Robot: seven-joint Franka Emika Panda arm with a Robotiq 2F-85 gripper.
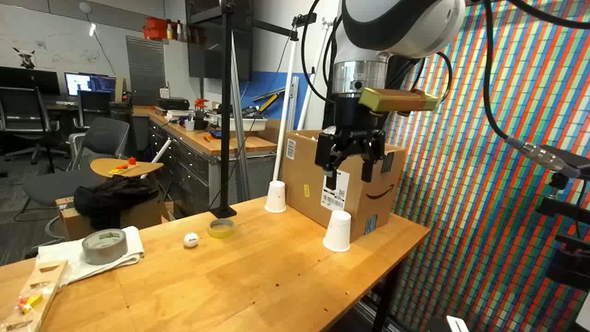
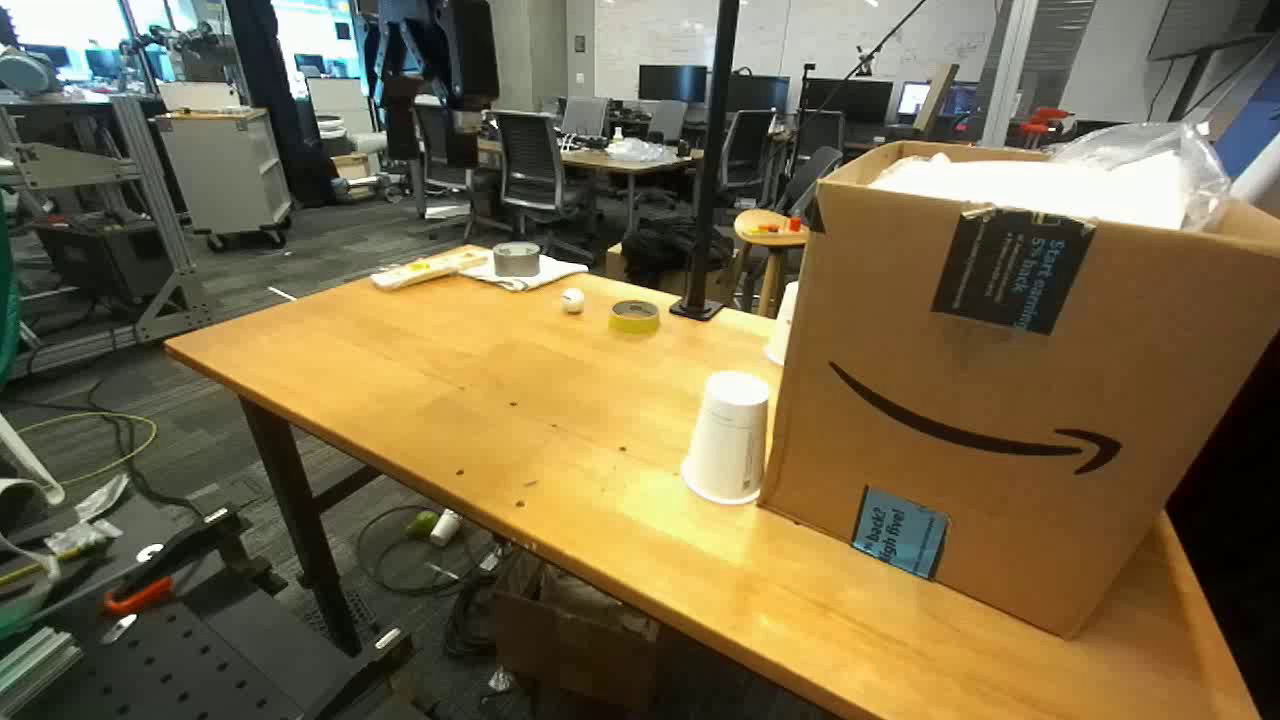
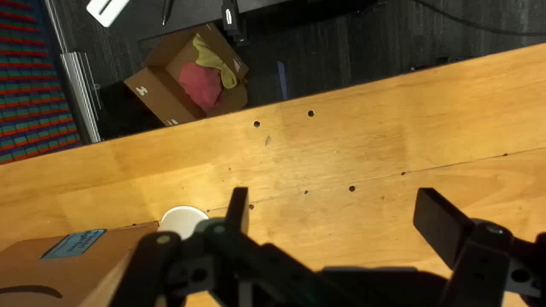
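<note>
High over the wooden table (image 1: 249, 265) hangs my gripper (image 1: 349, 180), its fingers wide apart and pointing down. The wrist view shows the gripper open, with only bare tabletop visible between its fingers. Two white cups stand upside down: the near cup (image 1: 338, 231) close to the cardboard box, the far cup (image 1: 275, 197) at the box's other end. A white ball (image 1: 191, 240) rests on the table, with a yellowish tape roll (image 1: 221, 228) close to it. A grey tape roll (image 1: 104, 246) lies on a white cloth (image 1: 134, 246).
The large cardboard box (image 2: 972, 396) occupies one end of the table. A black post (image 2: 710, 180) rises at the table's edge by the tape roll. A wooden strip (image 1: 33, 299) lies at the opposite end. The table's middle is clear.
</note>
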